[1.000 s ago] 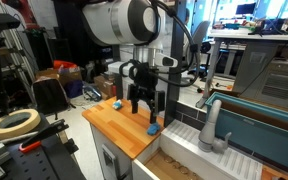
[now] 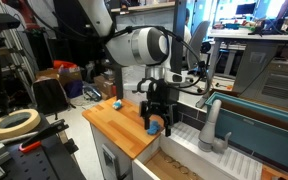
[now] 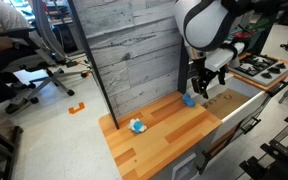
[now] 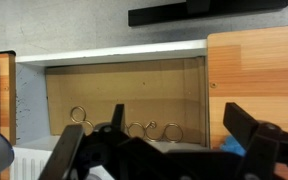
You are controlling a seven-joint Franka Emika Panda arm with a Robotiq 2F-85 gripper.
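Note:
My gripper is open in the wrist view, its two dark fingers wide apart over the open drawer (image 4: pixel 124 56) and the edge of the wooden counter. Nothing shows held between them. A small blue object (image 4: pixel 232 146) lies on the counter, partly hidden behind the right finger. In exterior view 1 the same blue object (image 2: pixel 153 128) is at the counter's drawer-side end, close to the fingers. Farther along the counter sits a second, blue-and-white object (image 3: pixel 136 126).
Several ring-shaped items (image 4: pixel 172 132) lie on the drawer's brown floor. A grey faucet (image 2: pixel 210 122) stands beyond the drawer, near a long teal bin (image 2: pixel 246 130). Most of the wooden counter (image 3: pixel 164 145) is bare.
My gripper has moved right in exterior view 1, past the blue object's near side toward the drawer. Both objects on the counter appear to lie where they were.

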